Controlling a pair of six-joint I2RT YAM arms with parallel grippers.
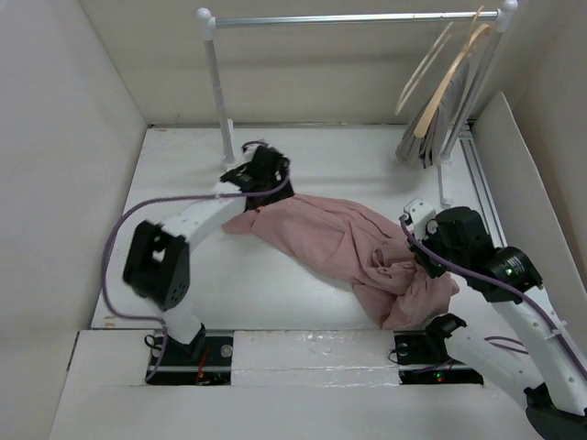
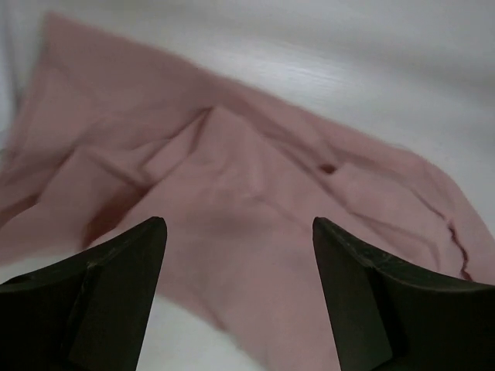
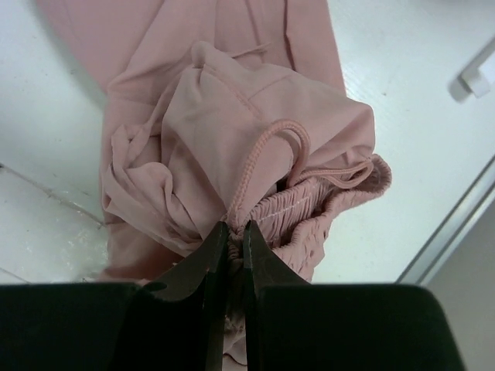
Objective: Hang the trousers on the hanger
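Note:
Pink trousers lie stretched and crumpled across the white table, bunched at their right end. Over their left part hangs my left gripper, open, with the cloth below and between its fingers in the left wrist view. My right gripper is closed on the trousers' ribbed waistband and drawstring, its fingers nearly together around the fabric. On the rail at the upper right, a wooden hanger and a thinner pale hanger hang close together.
A grey garment hangs by the right post of the metal rack. Bare table shows in front of the trousers, and the right side panel bounds the space.

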